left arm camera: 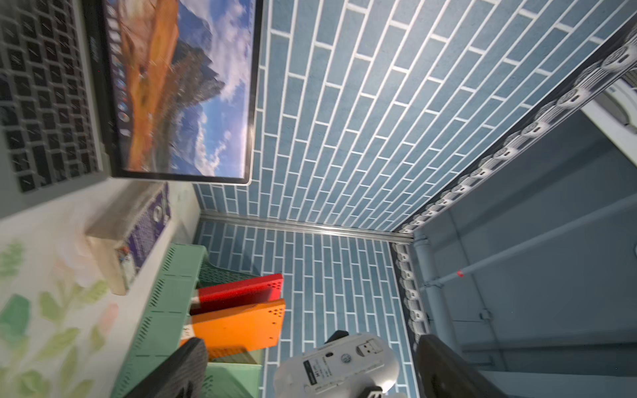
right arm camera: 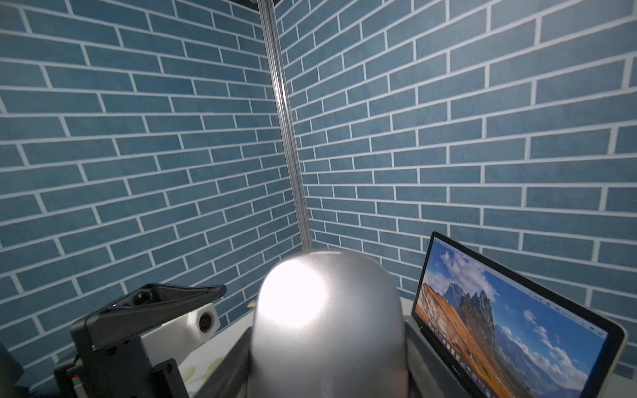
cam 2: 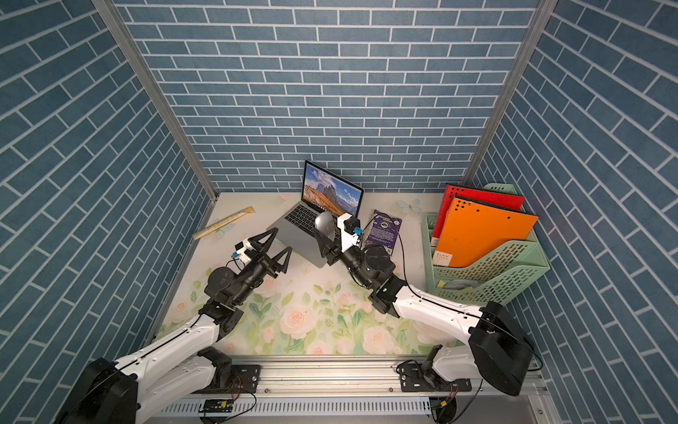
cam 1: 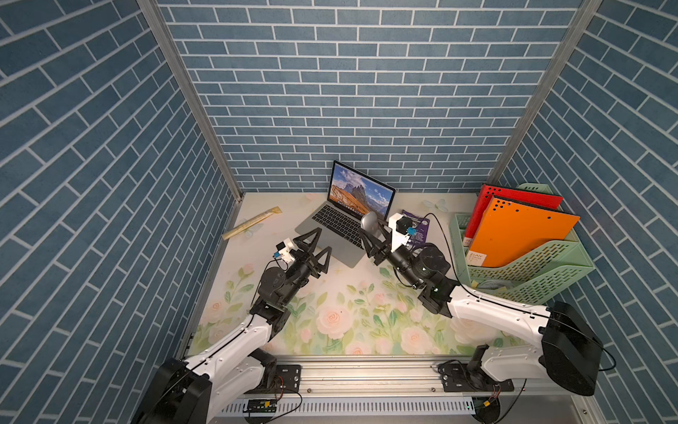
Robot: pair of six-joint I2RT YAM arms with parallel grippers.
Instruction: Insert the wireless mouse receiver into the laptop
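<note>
A silver mouse (cam 1: pixel 368 222) is raised in my right gripper (cam 1: pixel 374 234), which is shut on it; it fills the lower middle of the right wrist view. Its pale underside (left arm camera: pixel 331 371), with a small compartment, faces my left wrist camera. My left gripper (cam 1: pixel 322 241) stands open, left of the mouse, nothing between its fingers. The laptop (cam 2: pixel 296 241) is open at the back middle, screen (right arm camera: pixel 504 318) lit. I cannot tell whether a receiver sits in the mouse's compartment.
A purple packet (cam 2: pixel 382 231) lies right of the laptop. A green file holder (cam 1: pixel 551 268) with red and orange folders occupies the right side. A long tan strip (cam 1: pixel 250 222) lies at back left. The front middle is clear.
</note>
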